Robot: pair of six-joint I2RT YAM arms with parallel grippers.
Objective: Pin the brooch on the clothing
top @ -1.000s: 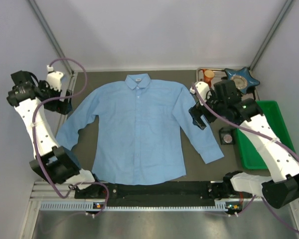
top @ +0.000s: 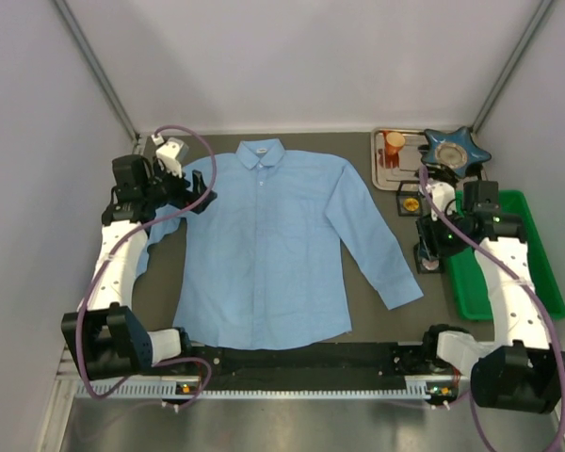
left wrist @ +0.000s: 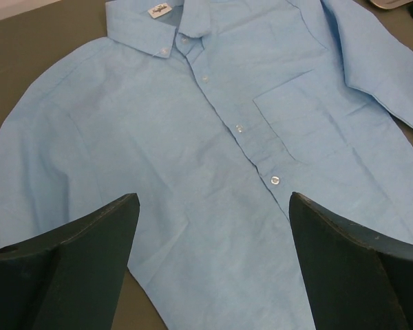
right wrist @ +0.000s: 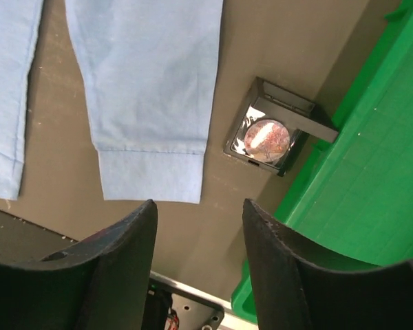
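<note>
A light blue button shirt (top: 260, 250) lies flat on the table, collar to the back. My left gripper (top: 198, 198) hangs open over its left shoulder; in the left wrist view its fingers frame the cloth with nothing between them. At the right, a small black holder with a round pinkish disc (right wrist: 266, 140), perhaps the brooch, sits between the sleeve cuff (right wrist: 150, 174) and the green bin. My right gripper (top: 427, 241) is above that holder, its fingertips apart and empty in the right wrist view, below the disc.
A green bin (top: 537, 259) stands along the right edge. At the back right are a metal tray (top: 386, 174) with an orange cup (top: 394, 143), a blue star-shaped dish (top: 469, 141) and a second black holder with a yellow item (top: 411, 204).
The left arm has swung right, in over the shirt. The right arm went from over the sleeve to above the holder with the pinkish disc.
</note>
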